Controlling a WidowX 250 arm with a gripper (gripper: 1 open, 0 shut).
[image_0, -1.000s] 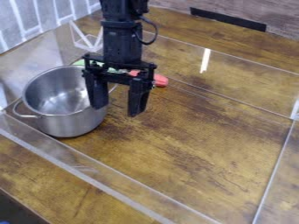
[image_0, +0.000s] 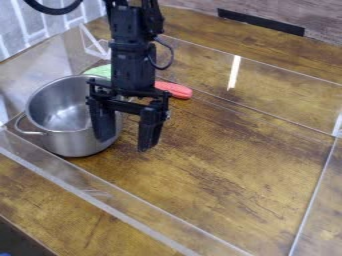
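The black gripper (image_0: 127, 130) hangs just right of a steel pot (image_0: 60, 115), its two dark fingers spread apart and partly over the pot's right side. Behind the gripper a red object (image_0: 173, 92) lies on the wooden table (image_0: 247, 160), with something green (image_0: 96, 72) farther left, partly hidden by the pot and arm. I cannot see anything held between the fingers.
Clear plastic panels run along the left, front and right edges of the work area. The table to the right of the gripper is bare. A small white strip (image_0: 234, 72) is at the back.
The gripper has moved slightly down and a little toward the pot. The pot and red object have not visibly moved.
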